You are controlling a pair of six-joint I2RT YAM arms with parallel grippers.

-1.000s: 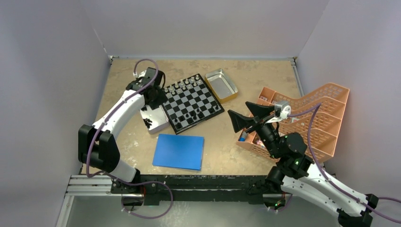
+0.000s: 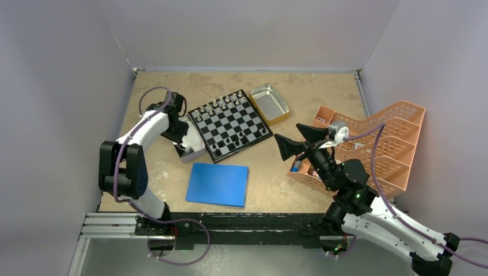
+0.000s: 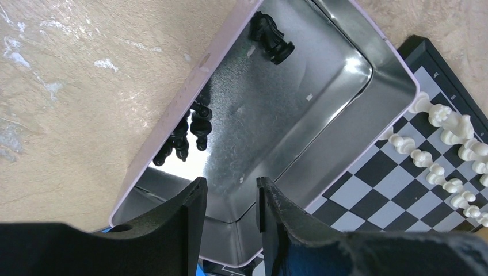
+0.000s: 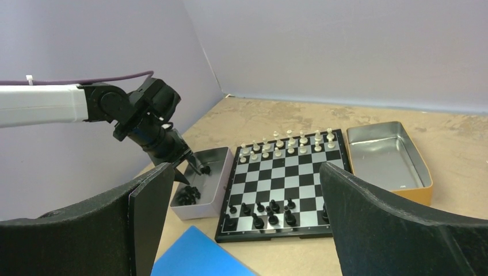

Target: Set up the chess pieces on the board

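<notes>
The chessboard (image 2: pixel 230 123) carries white pieces (image 4: pixel 290 138) along its far side and black pieces (image 4: pixel 273 218) along its near side. My left gripper is open above the grey metal box (image 3: pixel 299 103) left of the board, nothing between its fingers. In the left wrist view the box holds several black pieces (image 3: pixel 198 126) along one wall and a black piece (image 3: pixel 270 40) apart at the far end. My right gripper is open in the air at the right, its fingers framing the board in its wrist view.
A yellow-sided metal tray (image 2: pixel 269 104) sits right of the board. A blue mat (image 2: pixel 216 184) lies in front. An orange organizer (image 2: pixel 391 149) stands at the right, partly behind the right arm. Bare table shows around the board's back and front.
My left arm has moved left and toward the front, from over the board's corner to over the box. The right arm has shifted very slightly left.
</notes>
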